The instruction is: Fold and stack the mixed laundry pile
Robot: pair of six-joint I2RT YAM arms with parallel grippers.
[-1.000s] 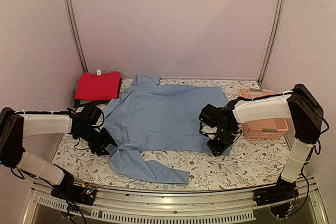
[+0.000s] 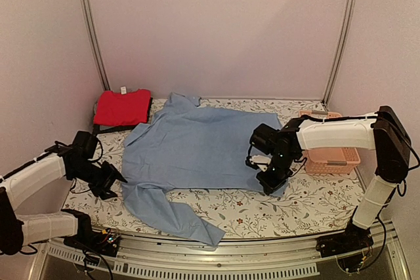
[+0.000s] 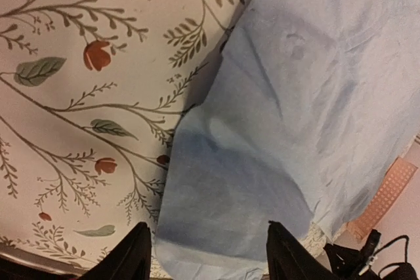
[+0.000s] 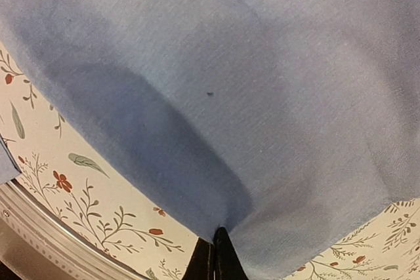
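A light blue garment is spread over the middle of the table, with one long part trailing to the front edge. My left gripper is open at the garment's left edge, its fingers above a blue section in the left wrist view. My right gripper is at the garment's front right corner, shut, its fingertips at the hem; whether fabric is between them is hard to tell. A red folded item lies on darker folded cloth at the back left.
A pink basket stands at the right behind the right arm. The floral table surface is bare at the front right and in strips around the garment. Walls enclose the back and sides, and a metal rail runs along the front.
My left gripper has moved left, and the garment's trailing part has shifted left and toward the front. The right gripper has moved only slightly.
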